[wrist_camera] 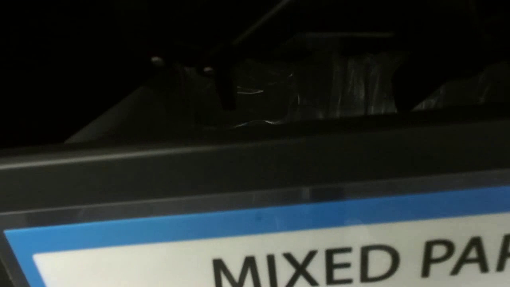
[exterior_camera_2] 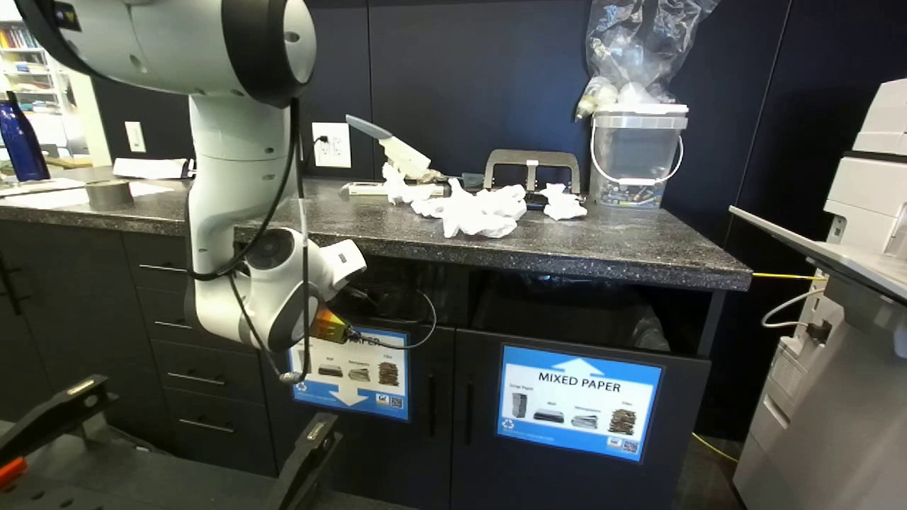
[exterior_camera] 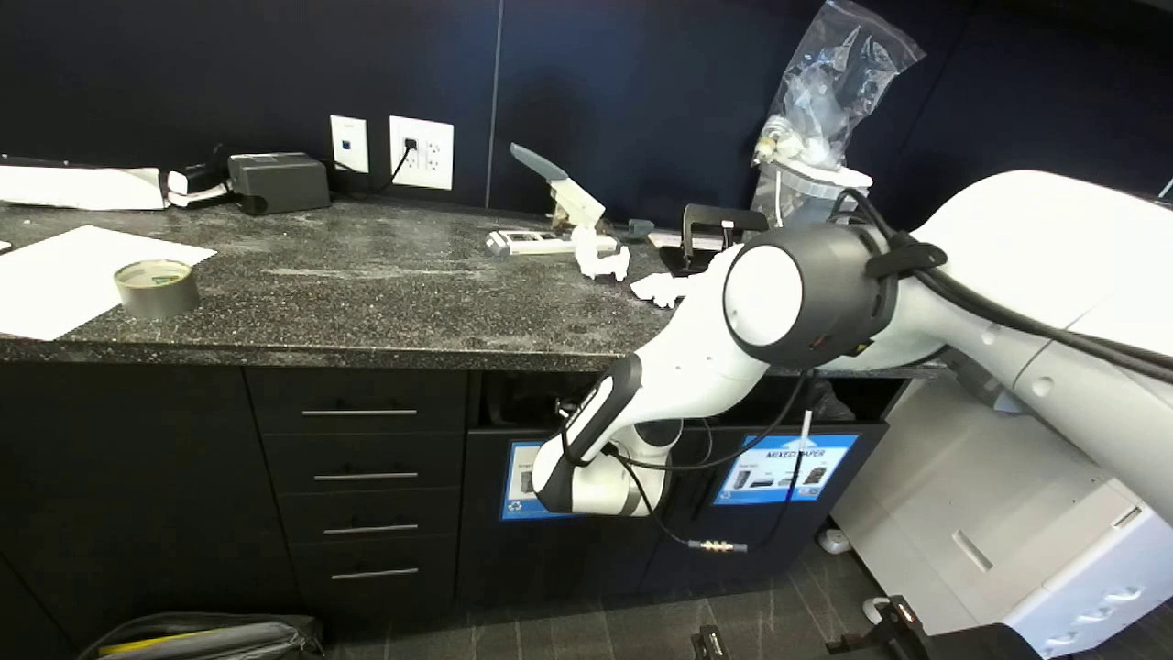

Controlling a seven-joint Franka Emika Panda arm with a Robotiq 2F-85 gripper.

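Note:
In the wrist view the two dark fingers [wrist_camera: 227, 91] of my gripper stand well apart, with no object visible between them. They are over a dark bin opening lined with a clear plastic bag [wrist_camera: 356, 88]. Below it runs the bin's front edge [wrist_camera: 258, 160], above a blue and white MIXED PAPER sign [wrist_camera: 306, 260]. In exterior view 2 my wrist is low before the left bin, where the fingers are lost in shadow. Several crumpled white papers [exterior_camera_2: 482, 211] lie on the counter [exterior_camera_2: 595, 246].
A lidded clear bucket [exterior_camera_2: 633, 161], a black hole punch [exterior_camera_2: 533, 161] and a white-handled tool [exterior_camera_2: 406, 158] stand behind the papers. Tape [exterior_camera: 158, 288] rests at the counter's left. The counter edge is above my wrist, and a cable [exterior_camera: 759, 440] hangs by the arm.

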